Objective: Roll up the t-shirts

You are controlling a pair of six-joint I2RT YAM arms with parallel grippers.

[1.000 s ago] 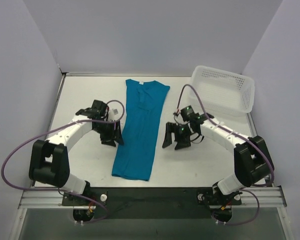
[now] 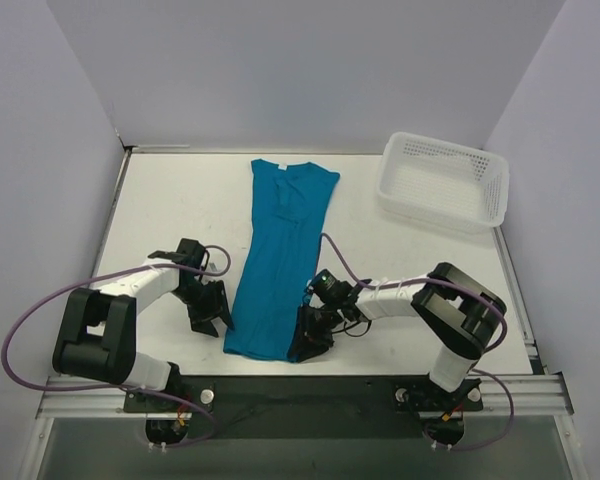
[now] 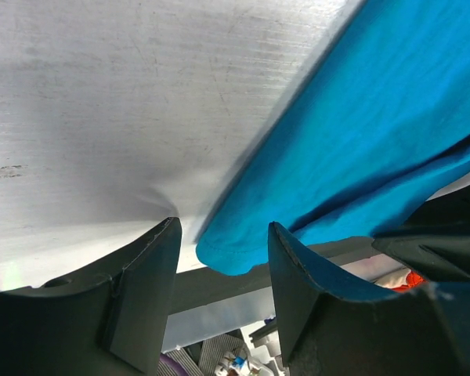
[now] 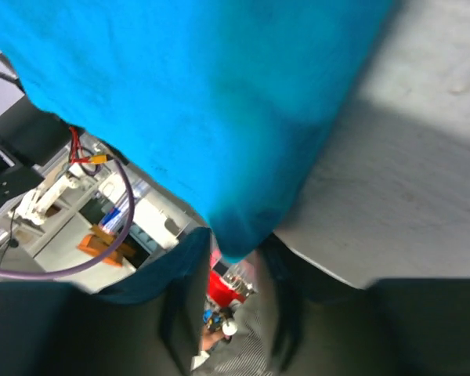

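A teal t-shirt [image 2: 275, 260] lies lengthwise on the pale table, collar at the back, its hem near the front edge. My left gripper [image 2: 210, 312] stands open at the shirt's lower left corner; in the left wrist view its fingertips [image 3: 223, 227] frame that corner. My right gripper [image 2: 308, 340] is at the lower right corner; in the right wrist view the corner of blue cloth [image 4: 266, 141] reaches down between its blurred fingertips, and whether they grip it is unclear.
A white plastic basket [image 2: 443, 140] stands at the back right. Bare table [image 2: 170, 190] lies on both sides of the shirt. The front edge of the table runs just below the hem.
Both arms have moved toward the front of the table, down to the shirt's hem corners; the right one also moved left onto the cloth. The shirt looks unchanged.
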